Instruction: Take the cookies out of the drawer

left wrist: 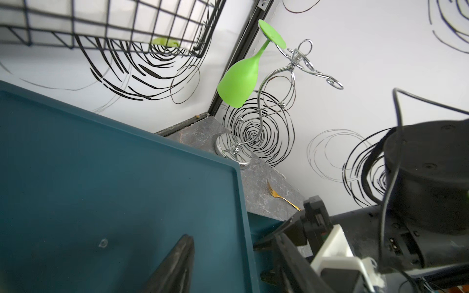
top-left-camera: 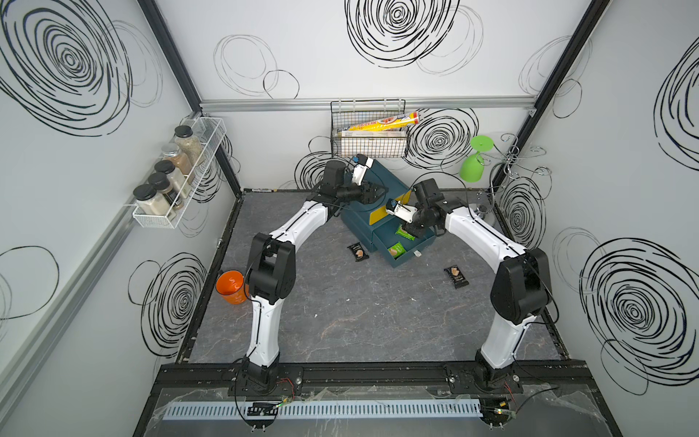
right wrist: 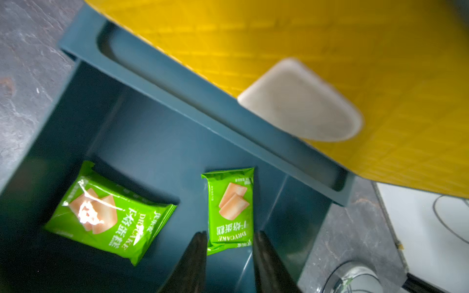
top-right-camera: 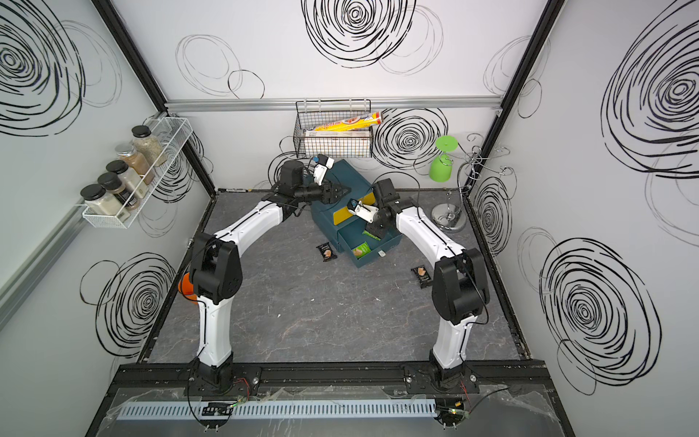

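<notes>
Two green cookie packets lie in the open teal drawer (top-left-camera: 386, 247): a larger one (right wrist: 110, 214) and a smaller one (right wrist: 229, 207). My right gripper is over the drawer, fingers parted above the smaller packet's lower end; whether they touch it I cannot tell. My left gripper (top-left-camera: 371, 192) is over the teal unit's top (left wrist: 107, 171), its fingers apart with only teal surface visible between them.
Black packets (top-left-camera: 357, 252) lie on the grey table, which is clear at the front. An orange cup (top-left-camera: 233, 287) stands left, a metal stand with a green glass (top-left-camera: 472, 167) back right. A wire basket (top-left-camera: 367, 145) hangs behind.
</notes>
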